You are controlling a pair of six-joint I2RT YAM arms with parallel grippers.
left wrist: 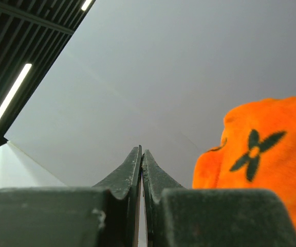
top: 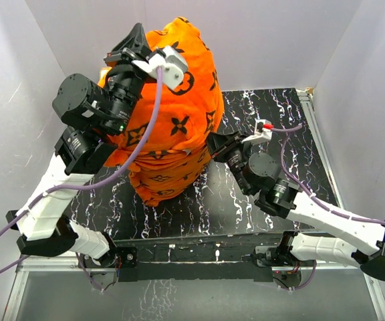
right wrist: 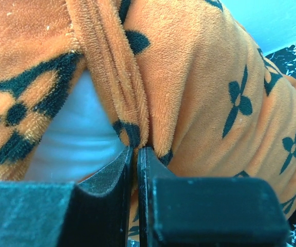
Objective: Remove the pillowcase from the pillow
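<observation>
The orange pillowcase point(top: 179, 120) with dark flower prints still covers the pillow and stands bunched at the back left of the table. In the right wrist view its hem is pinched, with my right gripper shut on it; white pillow point(right wrist: 78, 136) shows through the gap on the left. My left gripper is shut, with nothing between its fingers. Past its tips is grey wall, and the orange cloth point(left wrist: 271, 149) lies to their right. From above, the left gripper point(top: 138, 40) covers part of the pillowcase's upper left side.
Black marbled tabletop point(top: 286, 134) is clear on the right. Grey walls point(top: 266, 40) enclose the back and sides. A purple cable point(top: 139, 144) from the left arm hangs across the front of the pillowcase.
</observation>
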